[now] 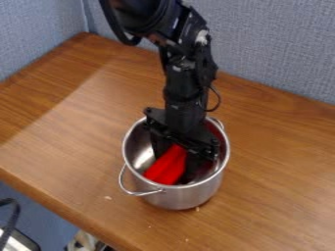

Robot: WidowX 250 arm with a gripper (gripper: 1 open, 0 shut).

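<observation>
A steel pot (183,196) with wire handles stands near the front edge of the wooden table. A red object (167,166) lies inside it. My black gripper (182,147) reaches down from above into the pot, over and around the upper part of the red object. Its fingertips are dark and partly hidden, so how far they are closed and exactly what they grip is unclear.
The table (66,118) is clear to the left, behind and right of the pot. Grey textured walls (275,54) stand at the back and left. The table's front edge runs along the lower left.
</observation>
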